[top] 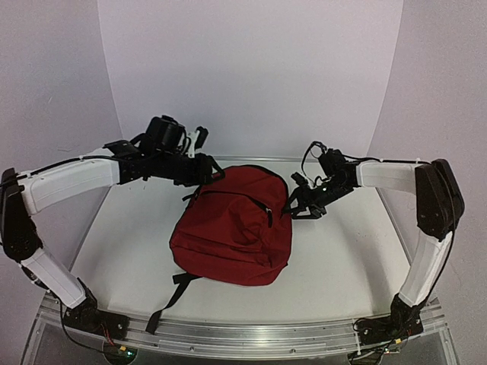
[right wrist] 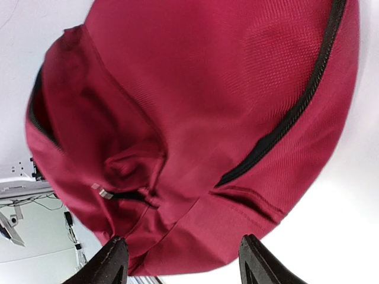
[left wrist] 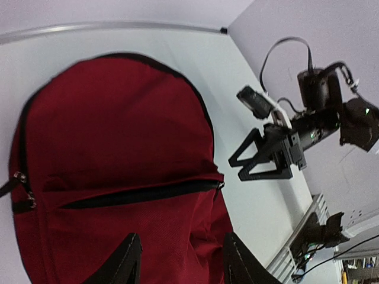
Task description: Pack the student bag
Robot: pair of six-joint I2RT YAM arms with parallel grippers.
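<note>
A red backpack [top: 232, 243] lies flat on the table, its rounded top toward the back wall. A black front zipper [left wrist: 136, 194] crosses it; its pull [left wrist: 220, 185] sits at the right end. No contents show. Above the bag's upper left edge hovers my left gripper [top: 218, 170], open and empty, its two fingertips [left wrist: 133, 241] wide apart in the left wrist view. My right gripper [top: 291, 211] is by the bag's right edge near the zipper's end. Its fingers stand open, with nothing held between the fingertips in the right wrist view.
A black strap [top: 173, 300] trails from the bag's lower left corner toward the metal rail [top: 243, 332] at the front. Bare white table [top: 342, 258] lies to the right, and more is free on the left. Grey walls enclose the sides and back.
</note>
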